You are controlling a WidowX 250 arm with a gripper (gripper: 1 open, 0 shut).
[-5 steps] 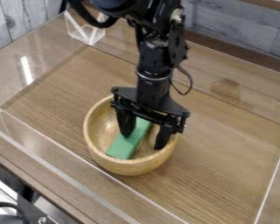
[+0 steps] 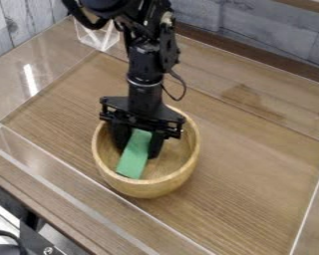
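A tan round bowl (image 2: 169, 184) sits on the wooden table, holding a green block (image 2: 135, 153) that lies lengthwise, tilted. My black gripper (image 2: 143, 135) reaches down from the top of the view into the bowl, its fingers around the upper end of the block. Whether they press on it is hard to tell, as the dark fingers overlap the bowl's shadowed inside.
The wooden table (image 2: 249, 149) is clear to the right and left of the bowl. Pale edges and a clear plastic object (image 2: 96, 30) lie at the upper left. A black cable is at the lower left corner.
The gripper has moved left, and its fingers have drawn closer together around the block's upper end.
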